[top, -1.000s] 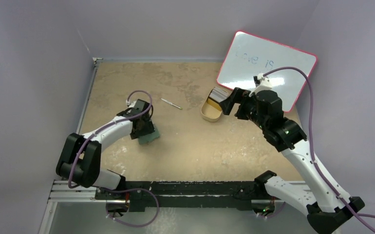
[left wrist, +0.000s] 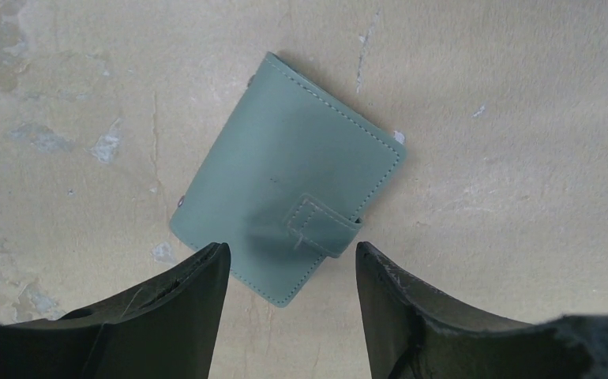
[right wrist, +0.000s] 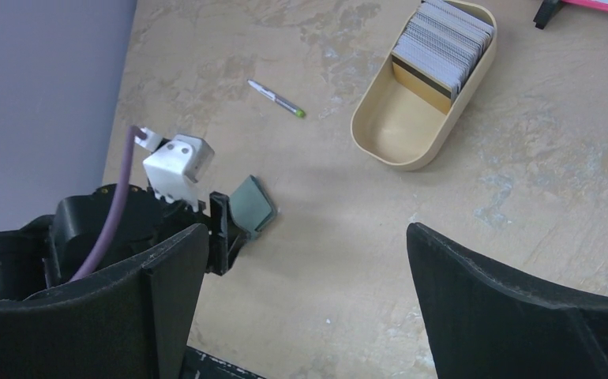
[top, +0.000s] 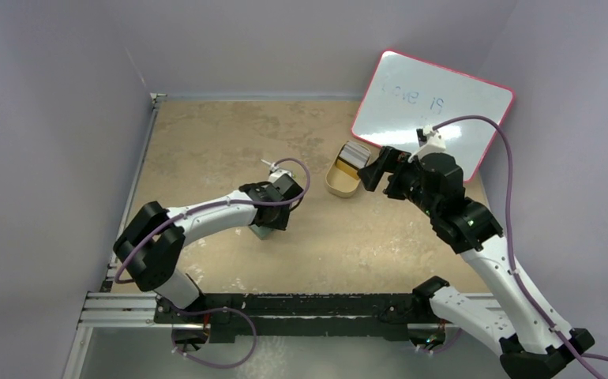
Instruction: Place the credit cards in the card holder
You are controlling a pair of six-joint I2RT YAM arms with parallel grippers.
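A grey-green card holder (left wrist: pixel 285 150), closed by a small strap tab, lies flat on the table in the left wrist view. My left gripper is over its lower end with the fingers apart, gripping nothing. From the top, the left arm covers most of the holder (top: pixel 261 233); a corner shows. Credit cards (right wrist: pixel 443 46) stand packed in the far half of a cream tray (right wrist: pixel 358 126). My right gripper is raised, open and empty, to the right of that tray in the top view.
A white pen with a green end (right wrist: pixel 275 98) lies between holder and tray. The whiteboard with a red edge (top: pixel 435 103) leans at the back right. Bare table (top: pixel 340 245) stretches across the front middle.
The left arm has moved right, and the card holder lies farther right than 0.9 seconds ago. The arm now hides most of the pen from above. My right arm has barely shifted.
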